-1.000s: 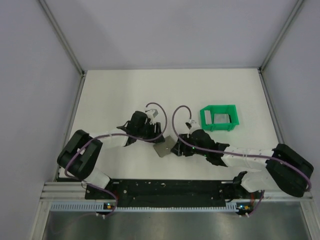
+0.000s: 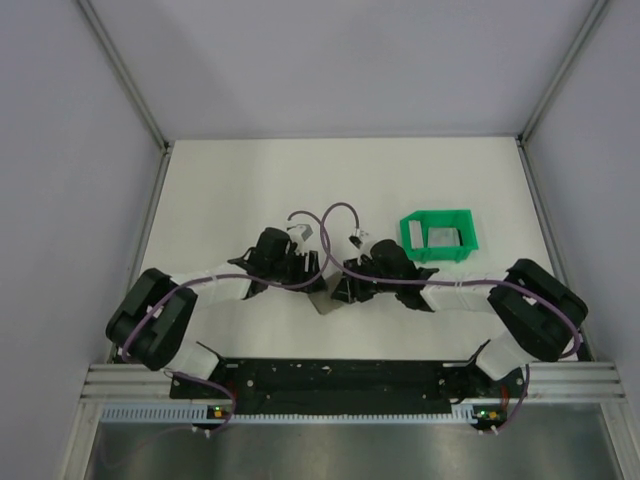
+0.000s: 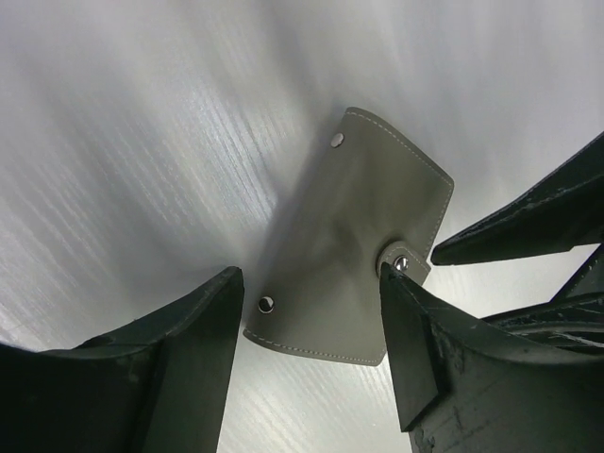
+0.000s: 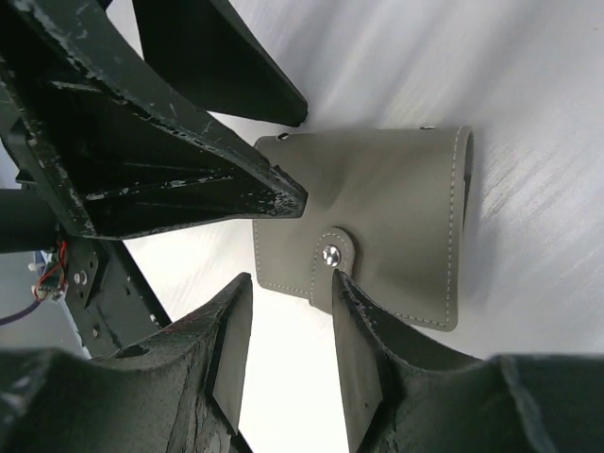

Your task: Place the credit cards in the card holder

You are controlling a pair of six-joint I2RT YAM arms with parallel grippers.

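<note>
The grey-brown card holder (image 2: 325, 299) lies closed on the table, its snap tab fastened. In the left wrist view the holder (image 3: 349, 255) lies partly beyond the parted fingertips of my left gripper. In the right wrist view the holder (image 4: 377, 208) shows its snap tab just past the fingertips of my right gripper, which are also apart. Neither gripper has anything clearly between its fingers. Each wrist view also catches the other gripper's dark fingers over the holder. Pale card-like pieces (image 2: 443, 237) sit in the green tray.
The green tray (image 2: 470, 218) stands at the right rear, split into a narrow and a wide compartment. My two grippers are close together over the holder, leaving little room between them. The table's back and left areas (image 2: 230, 180) are bare.
My right gripper has moved left, over the holder and closer to the left one. The left gripper has shifted slightly toward the front. The holder and tray appear unmoved.
</note>
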